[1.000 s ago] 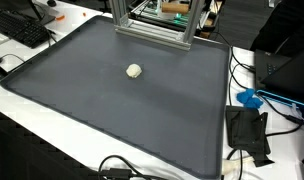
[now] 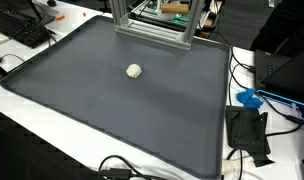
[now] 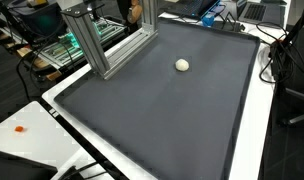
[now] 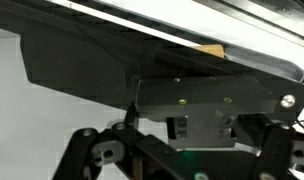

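Observation:
A small round cream-coloured object (image 2: 134, 71) rests on the grey mat (image 2: 102, 95); in exterior view 2 the same round object (image 3: 182, 65) lies toward the mat's far side. My gripper is open at the bottom of the wrist view, its black linkages to left and right. Neither exterior view clearly shows the gripper. In front of it in the wrist view spreads a dark panel, with a small tan piece (image 4: 209, 50) peeking over its edge. What lies directly between the fingertips is hard to make out.
A pale metal frame (image 3: 125, 45) stands at the mat's edge, with green and brown items behind it. A keyboard (image 2: 20, 28) lies at the left of exterior view 1; black items and cables (image 2: 247, 130) sit at the right. Most of the mat is bare.

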